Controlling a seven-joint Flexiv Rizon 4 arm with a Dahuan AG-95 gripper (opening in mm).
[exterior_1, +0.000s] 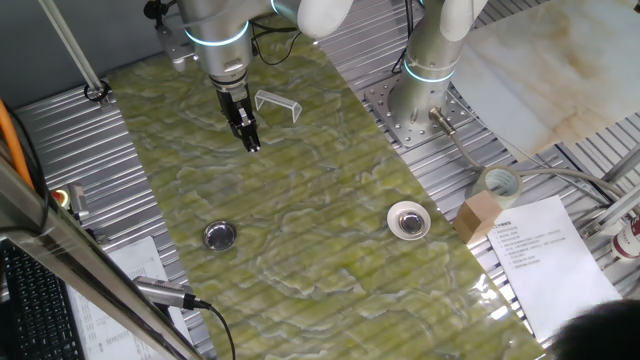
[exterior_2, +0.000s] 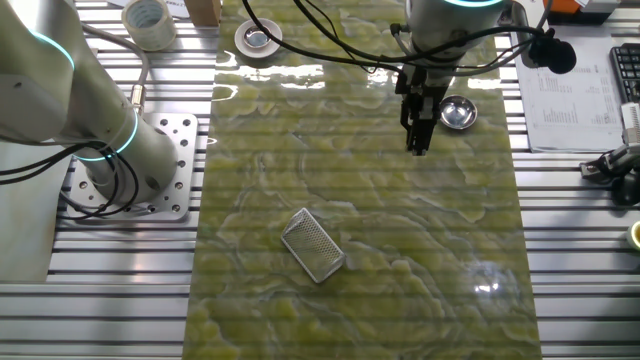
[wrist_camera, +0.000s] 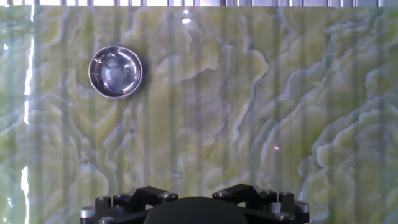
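My gripper hangs over the green marbled mat, pointing down, and nothing shows held below it. In exterior view 2 its dark fingers are seen nearly edge-on, and the wrist view catches only the black linkages at its bottom edge, so whether the gripper is open or shut is unclear. A small shiny metal bowl lies apart from the gripper, and sits up and left of it in the wrist view. On the other side of the table is a pale round dish with a dark metallic centre. A small metal grater rests on the mat.
A wooden block, a tape roll and a printed sheet lie off the mat's right edge. My own arm's base stands on a bolted plate. A keyboard is at the left. The mat's middle is clear.
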